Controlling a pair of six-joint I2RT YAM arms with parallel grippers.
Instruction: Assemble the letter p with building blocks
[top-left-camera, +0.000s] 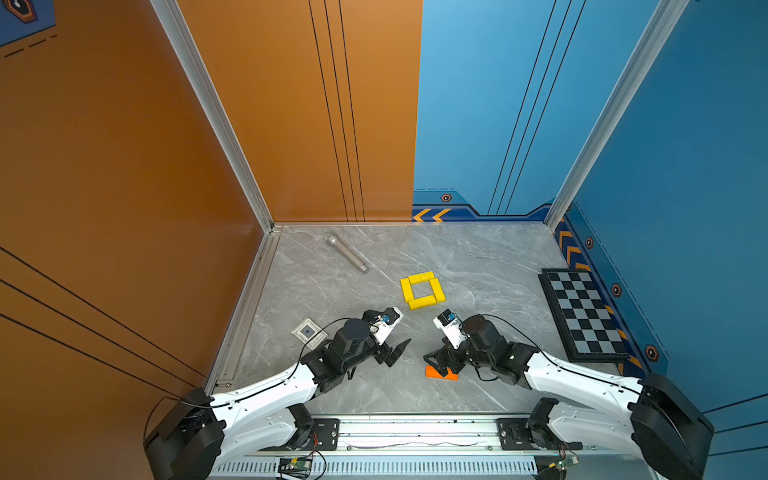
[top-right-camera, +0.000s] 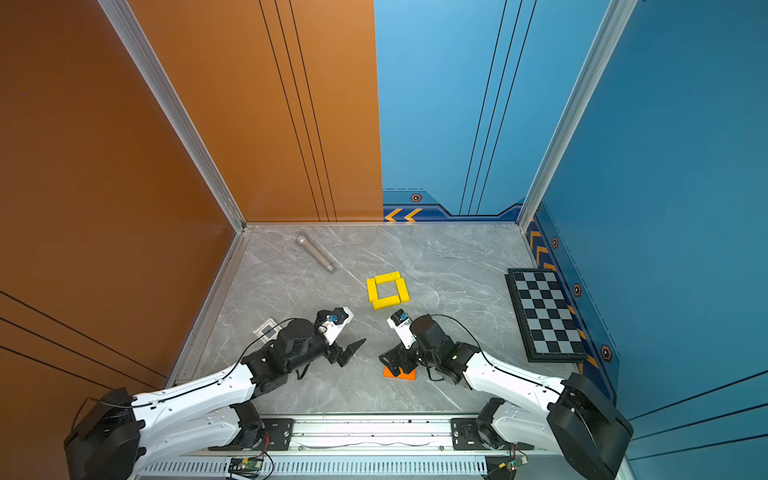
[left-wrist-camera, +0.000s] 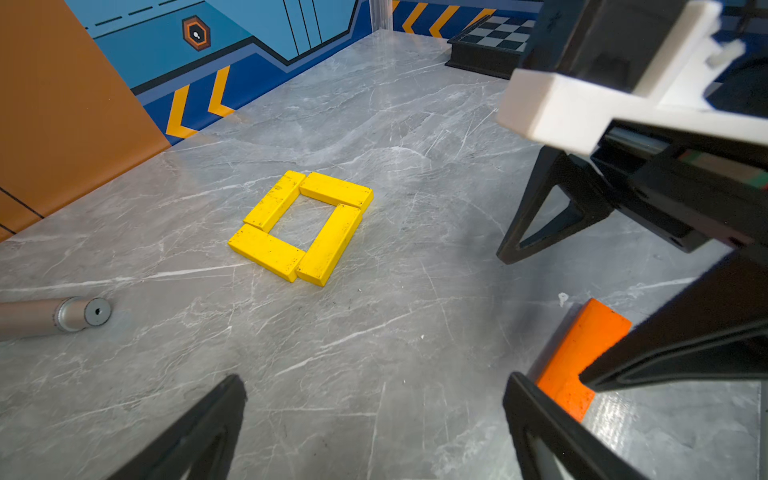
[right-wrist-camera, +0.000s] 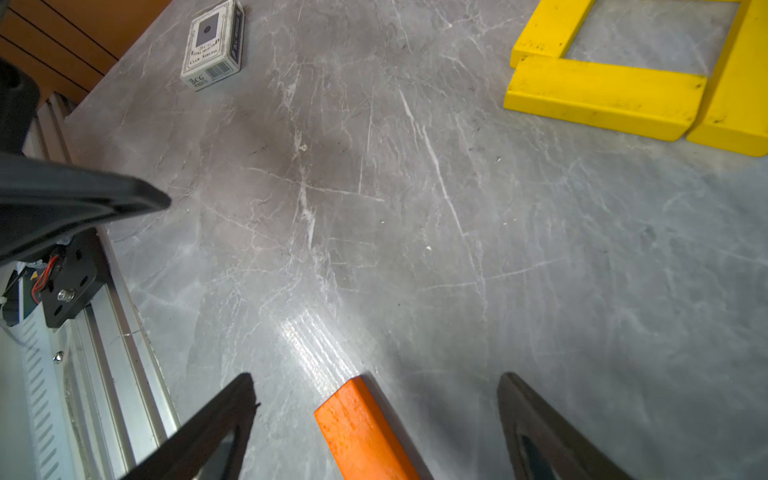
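Four-sided and closed, a frame of yellow blocks (top-left-camera: 410, 293) lies flat on the grey table, beyond both arms. One orange block (right-wrist-camera: 364, 436) rests nearer the front; in the right wrist view its far end shows between the fingers, and the rest is cut off by the lower edge. Over it my right gripper stands open, apart from the block as far as I can tell. My left gripper is also open, with only bare table between its fingers, to the left of the orange block (left-wrist-camera: 580, 352).
A chessboard (top-left-camera: 584, 313) lies at the right wall. At the back left is a grey cylinder (top-left-camera: 347, 253). A small white card box (right-wrist-camera: 213, 44) sits left, near the left arm. The two grippers are close together; the table around the yellow frame is clear.
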